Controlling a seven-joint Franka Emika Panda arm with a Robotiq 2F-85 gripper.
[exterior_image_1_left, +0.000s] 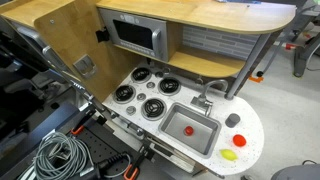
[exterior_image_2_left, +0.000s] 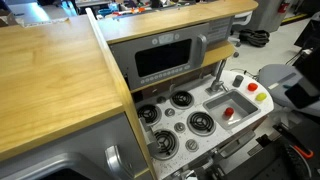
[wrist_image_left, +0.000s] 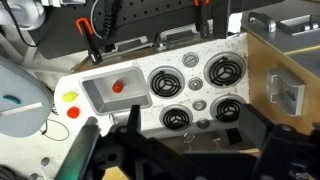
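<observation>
My gripper hangs over the toy kitchen's counter, its dark fingers wide apart at the bottom of the wrist view and nothing visible between them. Below it lies the stove with several round burners (wrist_image_left: 225, 70). Left of the stove in that view is a grey sink (wrist_image_left: 100, 99), with a small red object (wrist_image_left: 118, 86) inside. Outside the sink, on the white counter, are another red object (wrist_image_left: 73, 112) and a yellow one (wrist_image_left: 70, 97). A dark cup (exterior_image_1_left: 232, 120) stands near them by the faucet (exterior_image_1_left: 205, 101).
A microwave (exterior_image_2_left: 168, 58) with its door shut stands behind the stove, beneath a wooden top (exterior_image_1_left: 215, 12). Tall wooden cabinet panels (exterior_image_1_left: 65, 35) rise at the left. Coiled cable (exterior_image_1_left: 62, 155) lies near the robot's base. Bare counter surrounds the objects right of the sink.
</observation>
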